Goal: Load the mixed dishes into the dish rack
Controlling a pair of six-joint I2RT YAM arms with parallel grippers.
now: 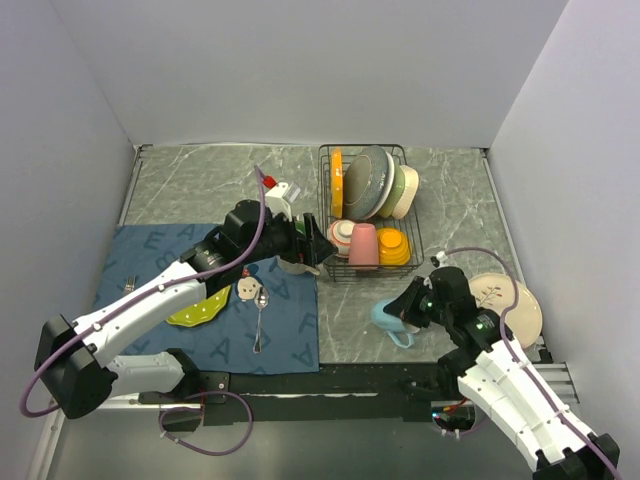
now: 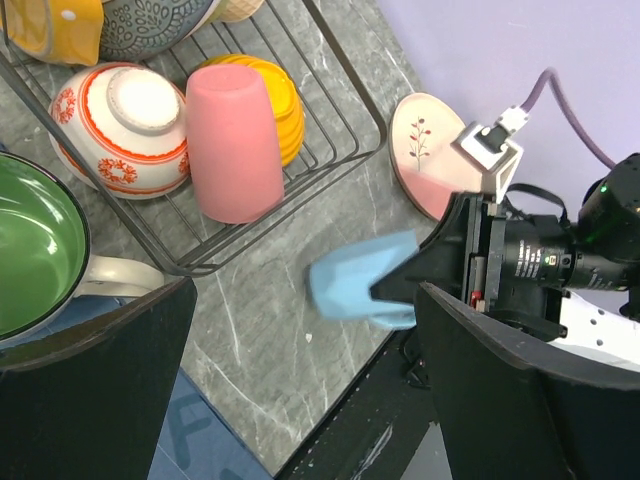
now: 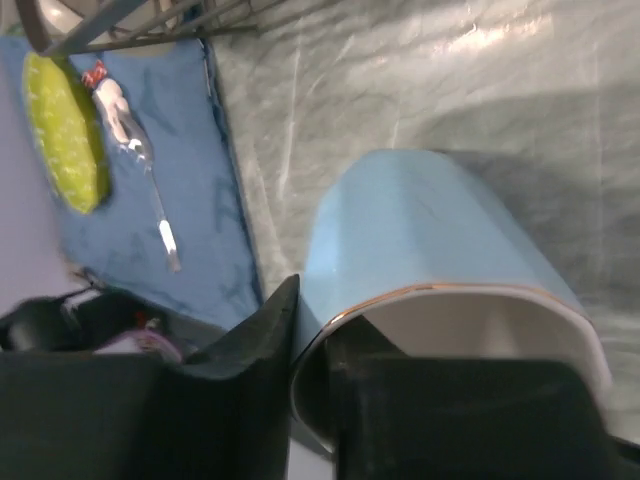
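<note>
The light blue mug (image 1: 385, 316) is held on its side above the counter, in front of the dish rack (image 1: 371, 272). My right gripper (image 1: 408, 312) is shut on its rim; in the right wrist view one finger is inside the mug (image 3: 420, 220) and the other outside. My left gripper (image 1: 318, 244) stands open beside the rack's left front corner, nothing between its fingers. Below it sits a green-lined mug (image 2: 40, 250) with a pale handle. In the rack are a pink cup (image 1: 364, 247), a red-patterned bowl (image 2: 130, 130), yellow bowls (image 1: 393, 246) and several upright plates and bowls.
A plate with a plant print (image 1: 508, 302) lies at the right, close to the right arm. On the blue cloth (image 1: 200, 345) are a green plate (image 1: 200, 309), a spoon (image 1: 259, 322) and a fork (image 1: 130, 284). Counter between the light blue mug and the blue cloth is bare.
</note>
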